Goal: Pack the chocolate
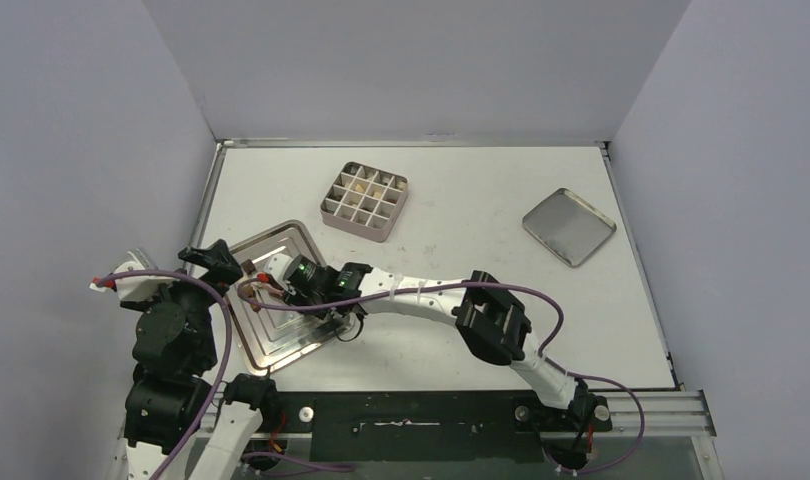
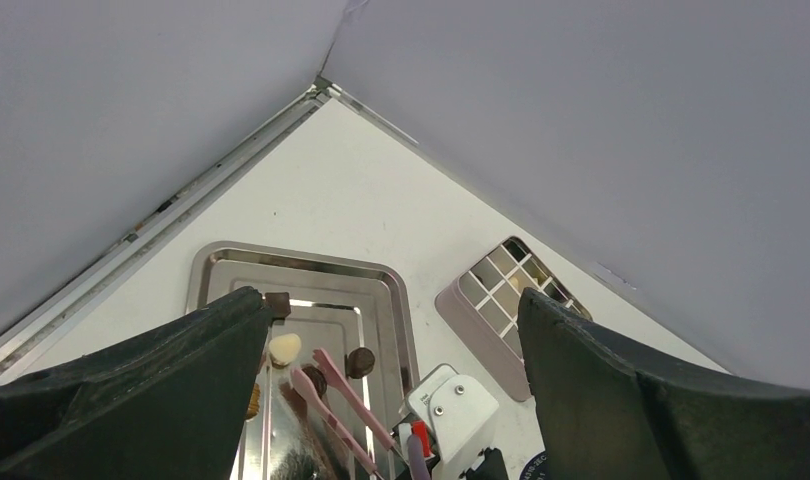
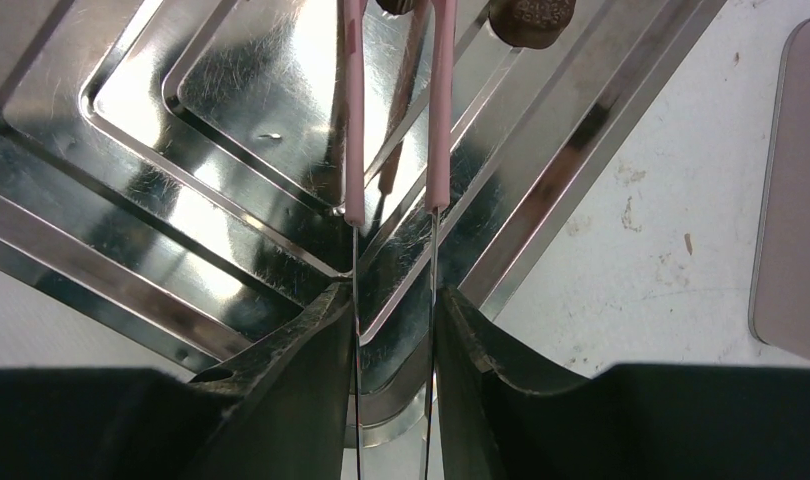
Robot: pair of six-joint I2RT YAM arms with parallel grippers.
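Chocolates lie in the steel tray (image 2: 226, 256): a pale one (image 2: 284, 349), dark ones (image 2: 360, 362) and brown pieces at the left. My right gripper is shut on pink-tipped tongs (image 3: 439, 160), held over the tray. The tong tips reach a dark ridged chocolate (image 3: 395, 5) at the top edge of the right wrist view; whether they grip it is unclear. My left gripper stands open above the tray's left side, nothing between its fingers.
A compartment box (image 1: 364, 225) stands behind the tray, some cells holding pieces. An empty metal tray (image 1: 569, 227) lies at the right. The table's middle back is clear; the right arm crosses the front middle.
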